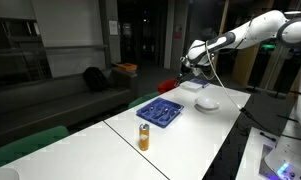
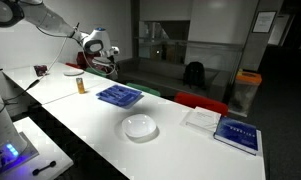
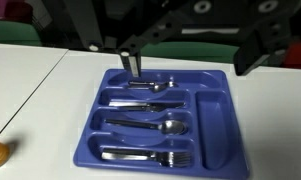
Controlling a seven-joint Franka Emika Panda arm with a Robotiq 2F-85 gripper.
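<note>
My gripper (image 1: 183, 80) hangs in the air above the far part of the white table, its fingers apart and nothing between them. In the wrist view its fingers (image 3: 127, 58) reach in from the top edge. Beyond them lies a blue cutlery tray (image 3: 222, 128). A fork (image 3: 175, 159), a spoon (image 3: 172, 127) and other metal cutlery rest in its slots, while the long side compartment looks empty. Exterior view 2 shows the tray (image 2: 120, 96) flat on the table, with the gripper (image 2: 109, 68) higher up.
An orange-and-white container (image 1: 144, 137) stands upright nearer the camera. A white bowl or plate (image 2: 139, 126) lies beside the tray. Farther along are a white box (image 2: 202, 119) and a dark blue book or box (image 2: 238, 135). Much of the table's near part is bare.
</note>
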